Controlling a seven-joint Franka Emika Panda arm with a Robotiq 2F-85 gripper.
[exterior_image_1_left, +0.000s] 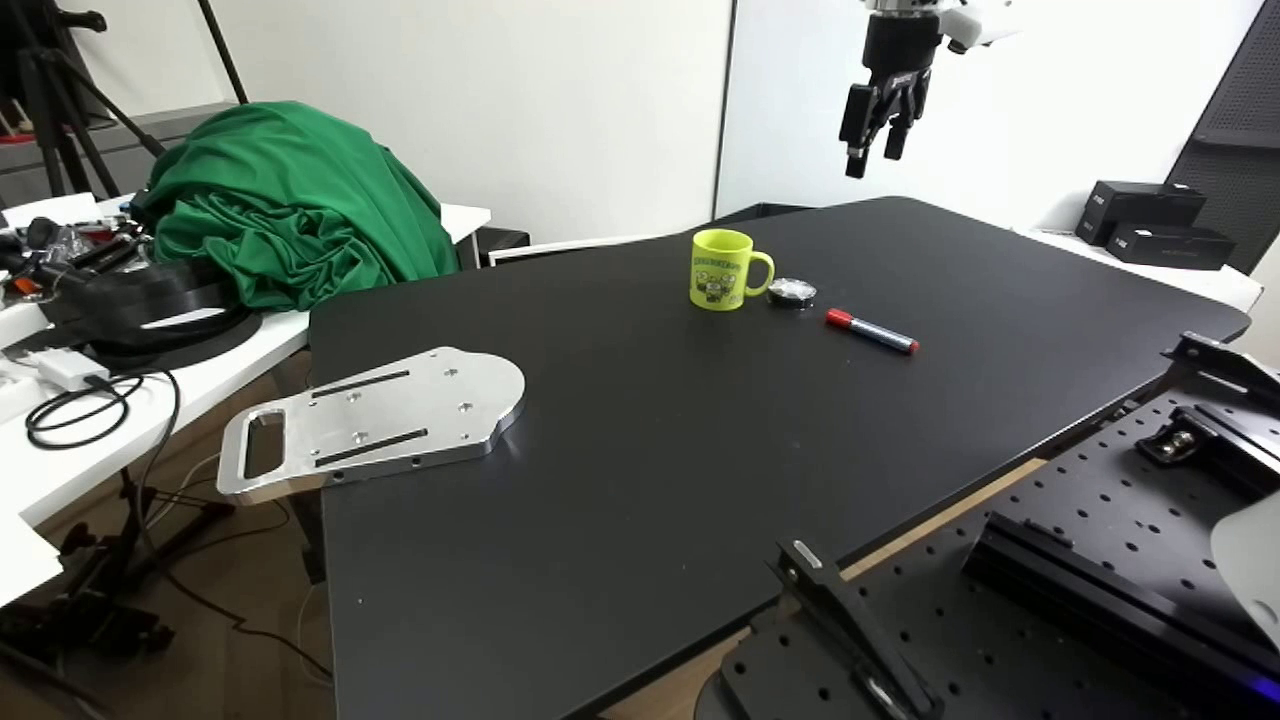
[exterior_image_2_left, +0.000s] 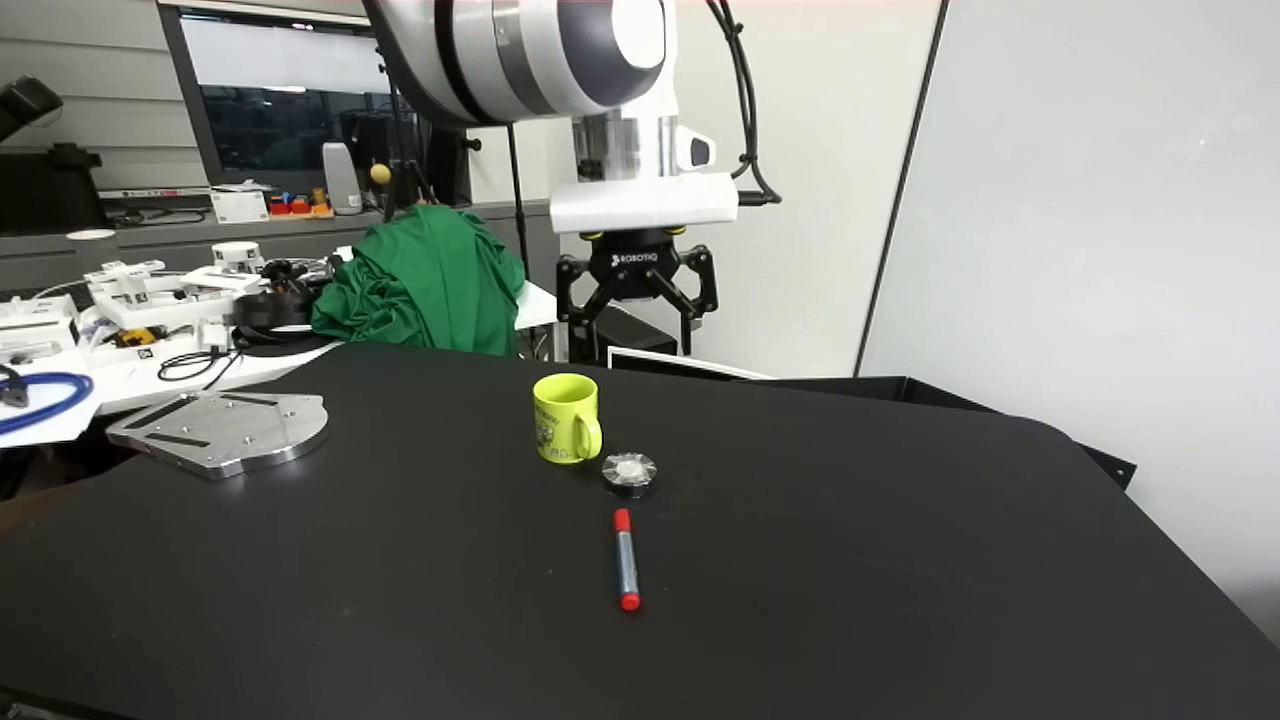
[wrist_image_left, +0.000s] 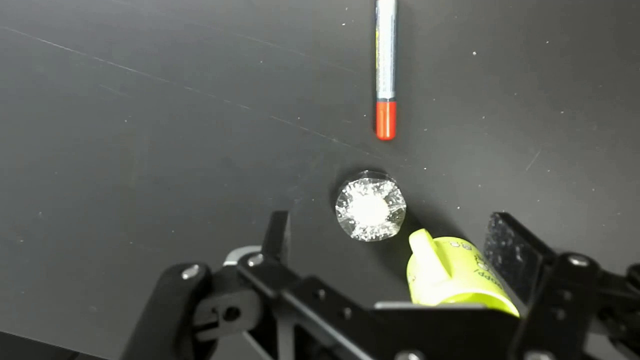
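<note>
My gripper hangs open above the black table, and nothing is between its fingers. Below it in the wrist view lies a small round disc with a shiny, clear-wrapped top. The yellow-green mug is close by the disc, partly hidden behind the right finger and linkage. A marker with a red cap lies farther up that view. From the first exterior view, the upright mug has its handle toward the disc, and the marker lies on the near right of both.
A silver metal plate overhangs the table's left edge. Green cloth is heaped on the side bench at the back left. Broad areas of the black table are bare.
</note>
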